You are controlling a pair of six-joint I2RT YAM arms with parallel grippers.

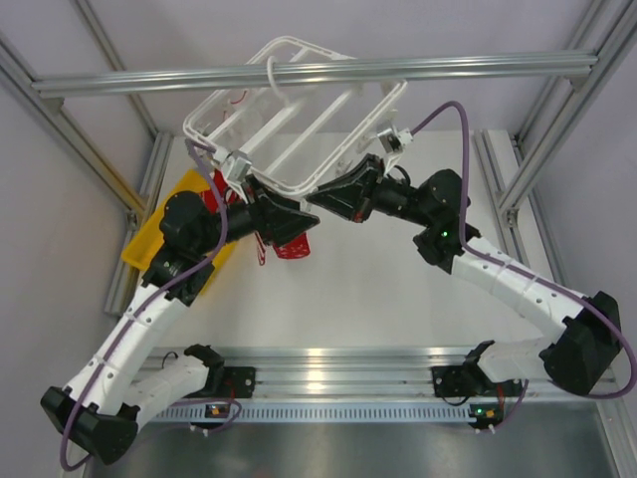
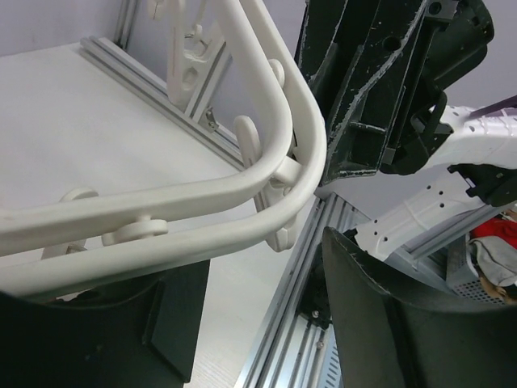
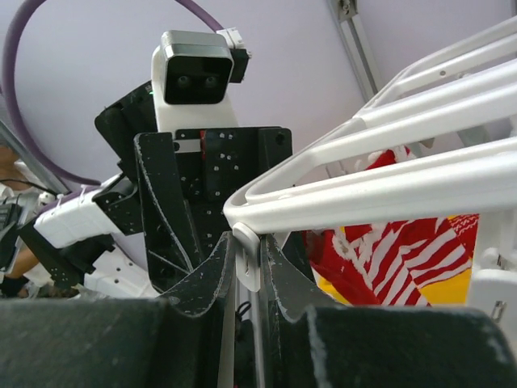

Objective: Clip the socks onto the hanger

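The white hanger [image 1: 284, 184] hangs tilted from the overhead bar. My right gripper is shut on a small white clip [image 3: 247, 279] at the hanger's front corner. My left gripper stands open just below that same corner, with no sock between its fingers; in the left wrist view the corner clip [image 2: 281, 230] appears above the gap. Red-and-white patterned socks [image 3: 408, 255] show behind the hanger's bars in the right wrist view. From above, a red piece [image 1: 293, 246] shows beneath the left gripper, partly covered; whether it is clipped I cannot tell.
A yellow bin [image 1: 149, 244] stands at the left under the hanger, partly covered by my left arm. The metal bar [image 1: 328, 72] crosses above. The white table [image 1: 398, 299] is clear at centre and right. Both grippers are very close together.
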